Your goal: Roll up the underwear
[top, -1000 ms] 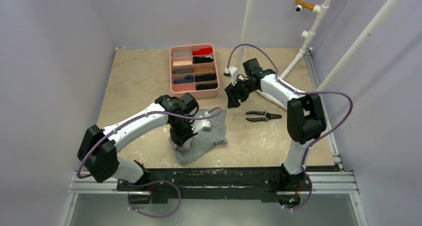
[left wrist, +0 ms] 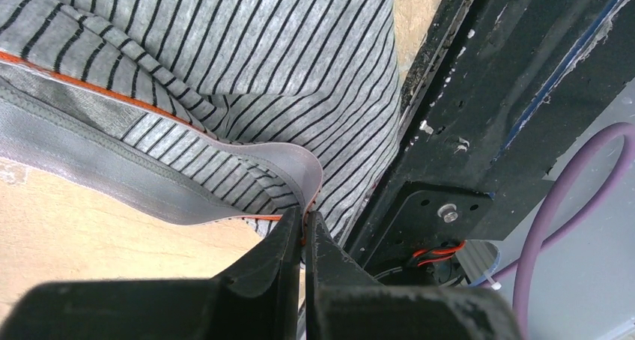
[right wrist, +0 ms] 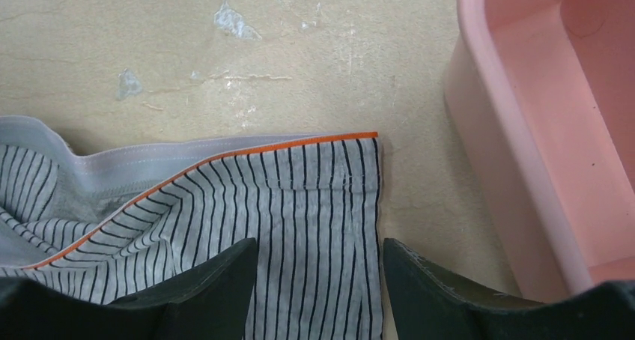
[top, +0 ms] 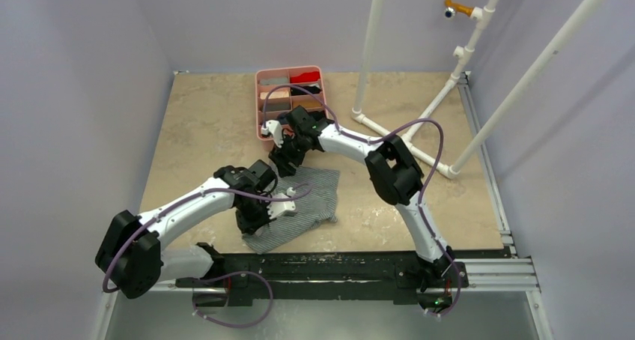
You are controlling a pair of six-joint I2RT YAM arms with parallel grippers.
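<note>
Grey underwear with dark stripes [top: 314,198] lies spread on the table near its front edge, with an orange-edged waistband showing in both wrist views [right wrist: 307,228]. My left gripper is shut on the waistband at the front-left part, a fold of it caught at the fingertips. My right gripper stands open over the far corner of the underwear, the striped cloth between and below its fingers.
A pink divided box [top: 266,78] of folded cloths is at the back, right beside the right gripper. White pipes [top: 517,85] stand on the right. The front rail [left wrist: 517,70] lies next to the left gripper.
My right arm has swung left over the underwear's far corner. My left arm has moved toward the front-left, and the underwear has shifted that way with it.
</note>
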